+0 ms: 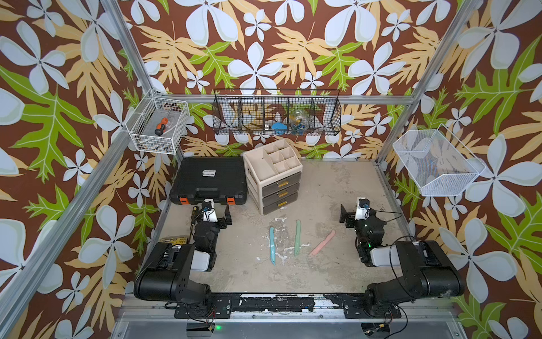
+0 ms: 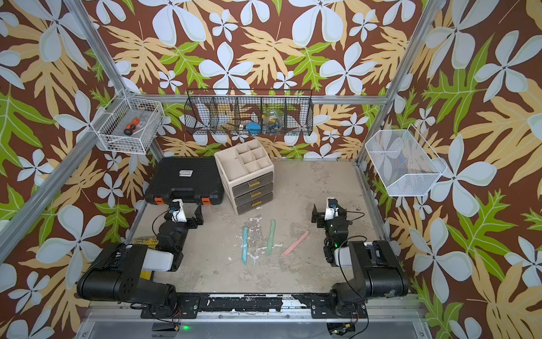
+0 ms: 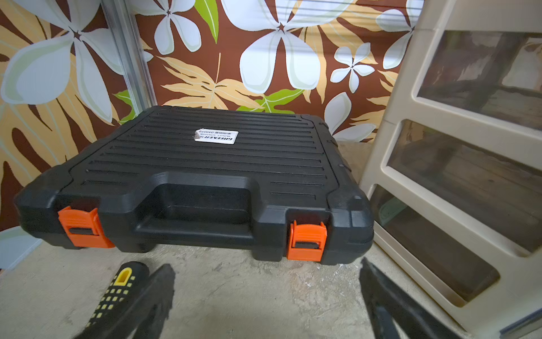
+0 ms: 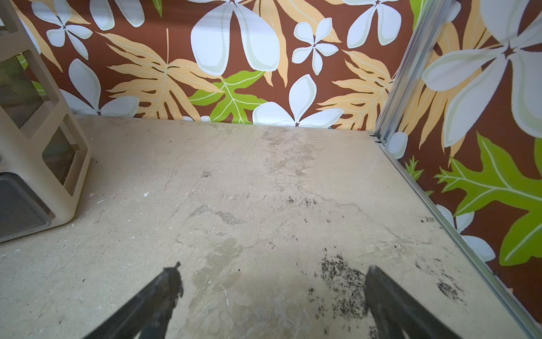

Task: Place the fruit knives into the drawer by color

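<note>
Three fruit knives lie on the table in front of the organizer: a blue one, a green one and a pink one. The beige organizer has three dark drawers with gold handles, all closed, under an open compartment top. My left gripper stands open and empty left of the knives, facing the black case and the organizer's side in the left wrist view. My right gripper is open and empty right of the knives, over bare table.
A black case sits at the back left beside the organizer. A yellow-patterned object lies near my left gripper. Wire baskets hang on the walls. The back right of the table is free.
</note>
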